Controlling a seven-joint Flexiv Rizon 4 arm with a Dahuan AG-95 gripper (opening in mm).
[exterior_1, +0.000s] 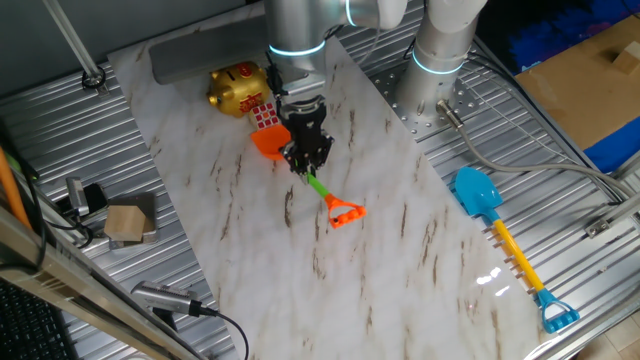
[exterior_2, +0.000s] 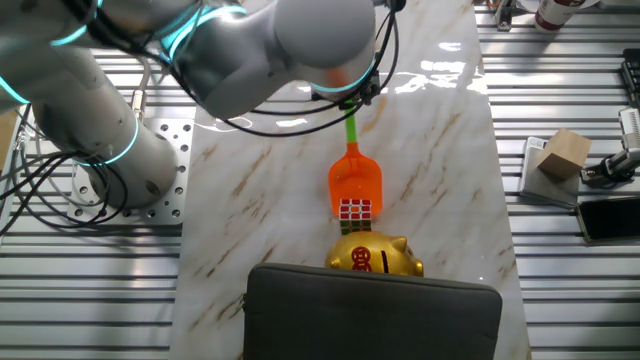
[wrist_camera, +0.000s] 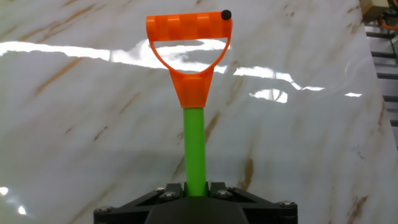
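Note:
A toy shovel with an orange blade (exterior_2: 355, 183), green shaft (wrist_camera: 194, 146) and orange D-shaped handle (wrist_camera: 189, 28) is in my gripper (exterior_1: 308, 168). In the wrist view the black fingers (wrist_camera: 222, 193) close in on both sides of the shaft. The handle points toward the near end of the marble-patterned table (exterior_1: 330, 290). At the blade's front edge is a Rubik's cube (exterior_2: 355, 210); whether it rests on the blade or just beyond it I cannot tell. A gold piggy bank (exterior_1: 240, 88) stands right behind the cube.
Behind the piggy bank stands a dark grey case (exterior_2: 370, 315). A blue and yellow shovel (exterior_1: 513, 247) lies along the table's side near the metal slats. Off the other side sits a wooden block (exterior_1: 125, 223). The table's near half is clear.

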